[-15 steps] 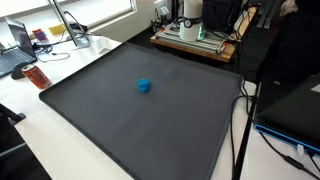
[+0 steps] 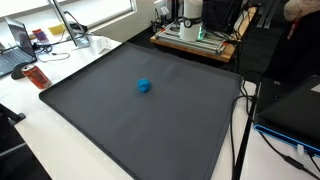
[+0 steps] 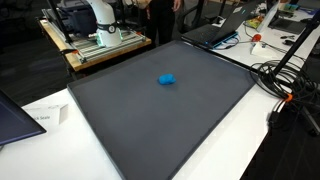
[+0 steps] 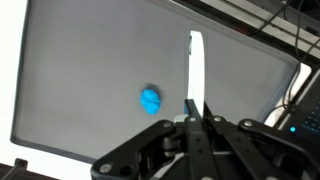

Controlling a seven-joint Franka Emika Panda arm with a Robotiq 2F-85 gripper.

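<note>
A small crumpled blue thing [image 2: 144, 86], perhaps cloth, lies by itself on the dark grey mat [image 2: 130, 125]. The same blue thing [image 3: 166, 79] appears toward the far half of the mat in exterior view 2. From above, in the wrist view, my gripper looks shut, a narrow white shape reaching forward from its black mount. Whether that white shape is all finger is hard to tell. The blue thing [image 4: 151, 101] lies left of it in that view, clear of it. Neither exterior view shows the gripper.
An orange-red can [image 2: 37, 77] stands on the white table beside the mat. A laptop [image 2: 17, 50] sits behind it. Cables [image 3: 290, 85] lie bunched on the table past the mat's right edge in exterior view 2. Around the blue thing the mat is bare.
</note>
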